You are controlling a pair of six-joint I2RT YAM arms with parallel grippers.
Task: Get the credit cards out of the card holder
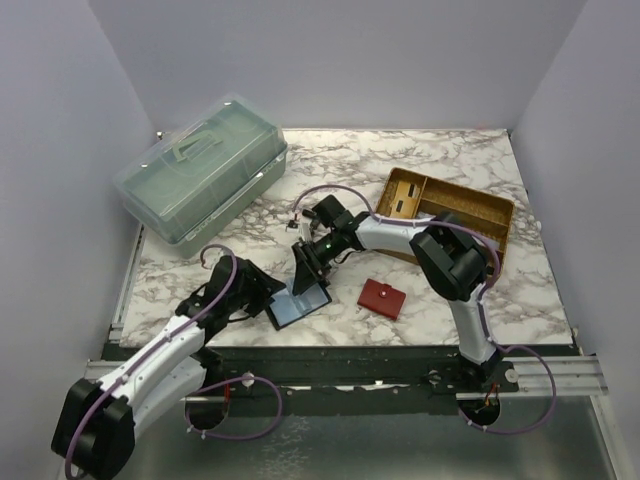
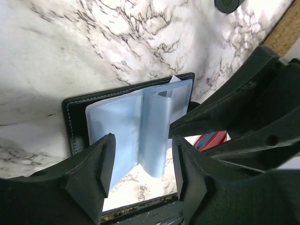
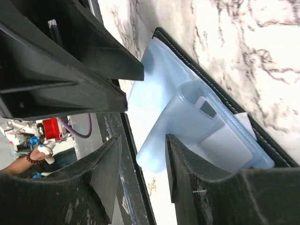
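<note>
The open card holder (image 1: 298, 308), black with translucent blue sleeves, lies at the table's front centre. In the left wrist view its middle sleeve (image 2: 155, 131) stands curled up, and a white card edge (image 3: 241, 121) shows at the holder's border in the right wrist view. My left gripper (image 1: 266, 290) is part open at the holder's left side, its fingers apart over the sleeves. My right gripper (image 1: 305, 270) is over the right half, fingers part open around the curled sleeve; whether they touch it I cannot tell.
A red wallet (image 1: 381, 298) lies right of the holder. A wooden tray (image 1: 470, 205) is at the back right, a green plastic case (image 1: 200, 170) at the back left. The back middle of the table is clear.
</note>
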